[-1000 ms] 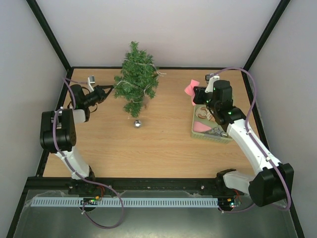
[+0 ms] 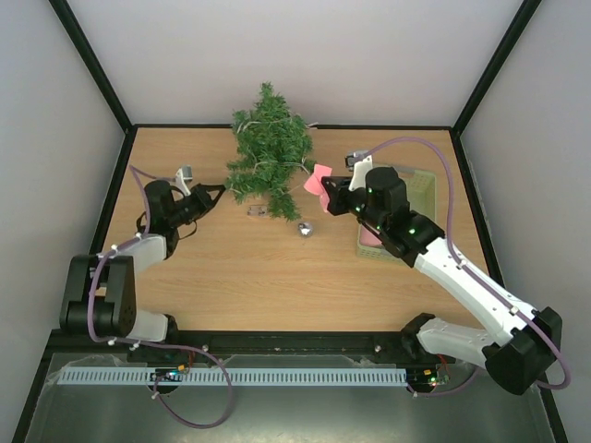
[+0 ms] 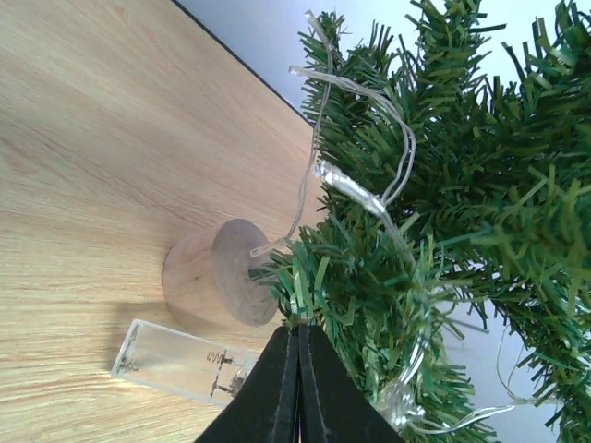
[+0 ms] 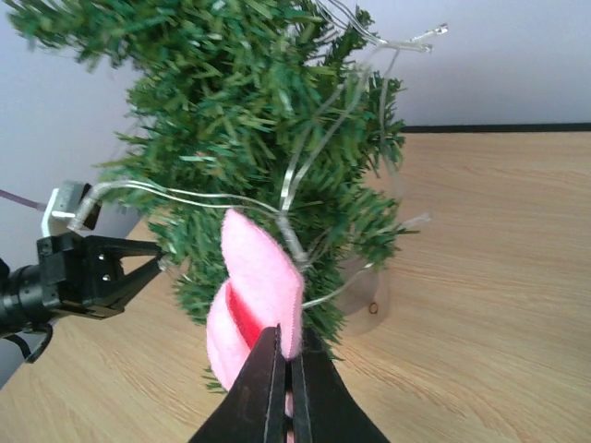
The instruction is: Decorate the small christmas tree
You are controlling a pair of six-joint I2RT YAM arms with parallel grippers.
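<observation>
The small green tree (image 2: 268,148) stands at the back centre, strung with clear light wire, with a silver ball (image 2: 305,230) on the table in front of it. My left gripper (image 2: 217,192) is shut at the tree's left side; in the left wrist view its fingertips (image 3: 291,351) touch or nearly touch the branches, with nothing clearly between them. My right gripper (image 2: 330,190) is shut on a pink felt bow (image 4: 259,286), held up just right of the tree, in front of its branches and wire in the right wrist view.
A pale green basket (image 2: 420,194) with more decorations sits at the right, partly under the right arm. A cylindrical base (image 3: 194,277) and a clear plastic piece (image 3: 166,360) show at the tree's foot. The front of the table (image 2: 240,295) is clear.
The right gripper has moved left with the pink bow, nearer the tree. The left gripper has moved rightward and down in the top view, and the tree and silver ball have shifted right.
</observation>
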